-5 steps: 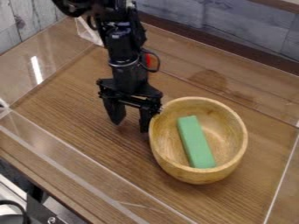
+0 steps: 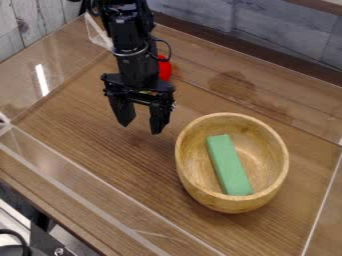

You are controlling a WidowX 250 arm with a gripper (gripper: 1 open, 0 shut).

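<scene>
My black gripper hangs over the wooden table, left of and behind the tan bowl, its fingers apart and open with nothing seen between them. In the wooden bowl at the lower right lies a long green block. A small red object sits behind the arm, partly hidden by it.
The left and front left of the wooden table are mostly clear, as is the back right. Dark cables lie at the bottom left corner. Walls or raised edges bound the table at the back.
My gripper has moved back and slightly left, away from the bowl. The bowl and green block have shifted slightly right and forward.
</scene>
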